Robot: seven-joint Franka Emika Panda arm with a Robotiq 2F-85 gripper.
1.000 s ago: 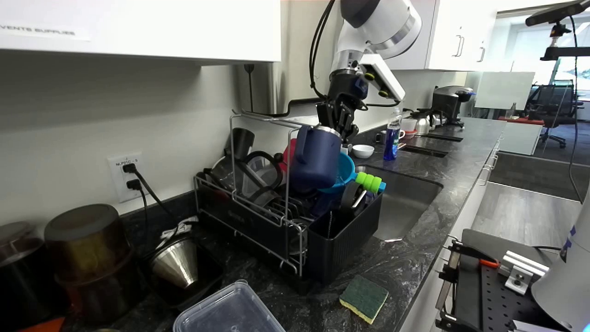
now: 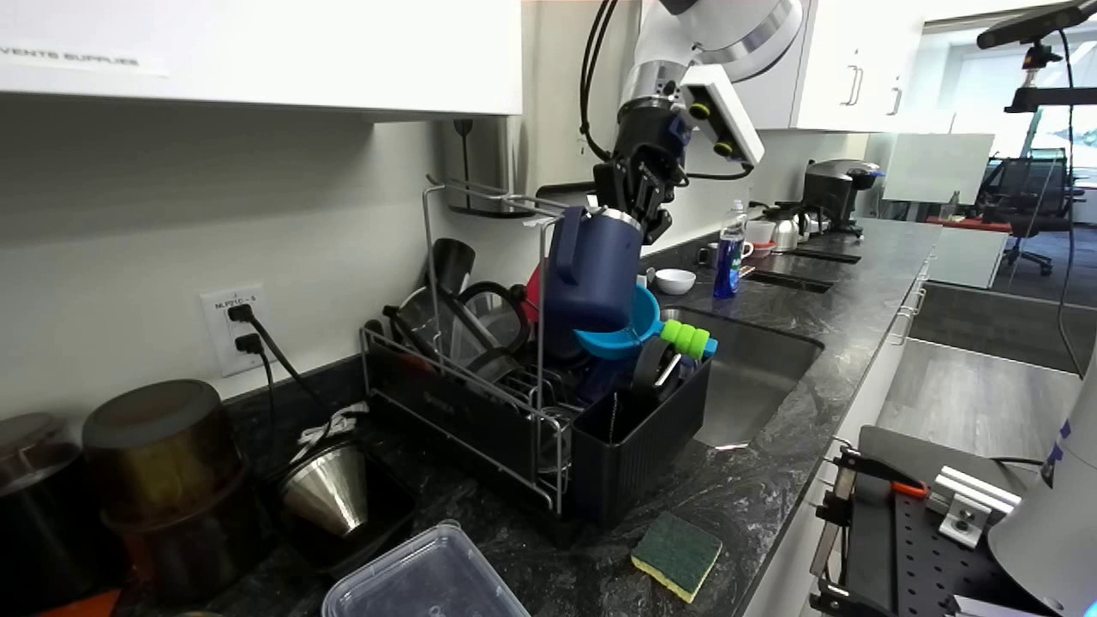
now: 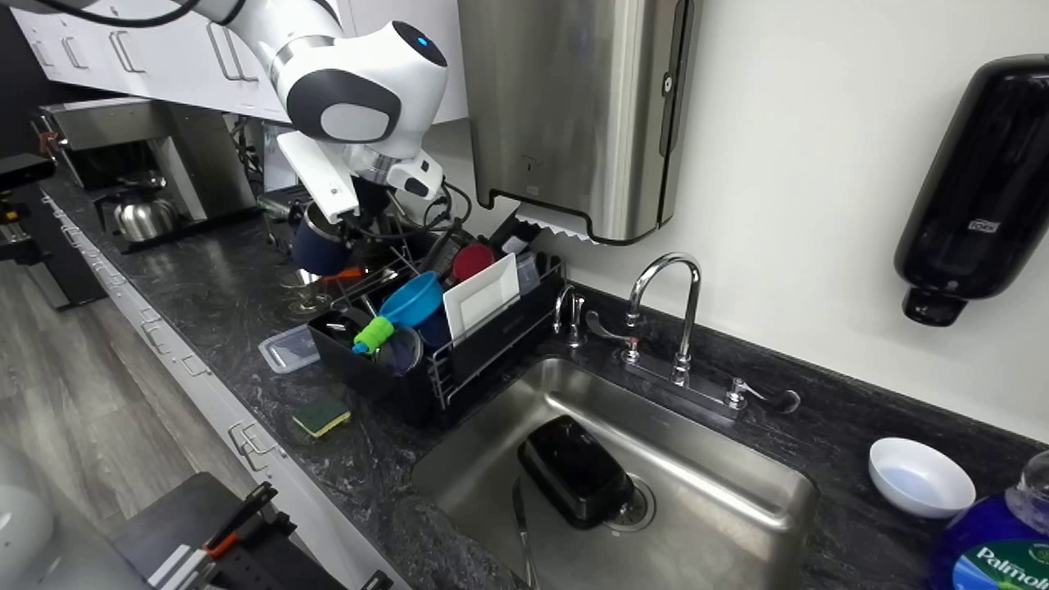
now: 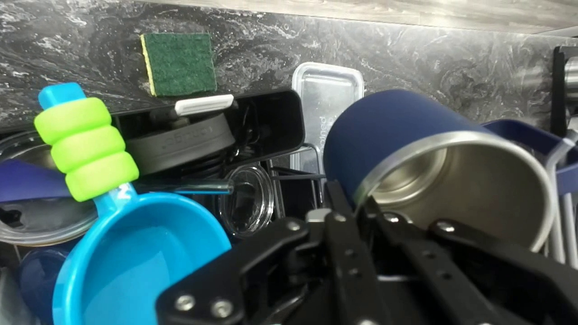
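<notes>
A dark blue mug (image 2: 593,269) with a steel rim hangs over the dish rack (image 2: 468,396), its handle toward the rack's wire frame. My gripper is shut on the mug's rim, one finger inside the steel interior and one outside. In the wrist view the mug (image 4: 393,127) lies tilted with its mouth facing the camera. From the second exterior view, the mug (image 3: 320,241) shows beneath the arm, clear of the other dishes; the fingers are mostly hidden there.
A blue strainer-like cup (image 4: 146,260) with a green-ringed handle leans in the rack. A sponge (image 2: 679,554) and a clear lid (image 2: 427,578) lie on the counter. The sink (image 3: 678,462) holds a black container (image 3: 575,470). Bare counter surrounds the sponge.
The mug and my gripper have risen a little and shifted slightly right in exterior view 1. The rack's wire frame has also shifted slightly. The mug stays in the fingers.
</notes>
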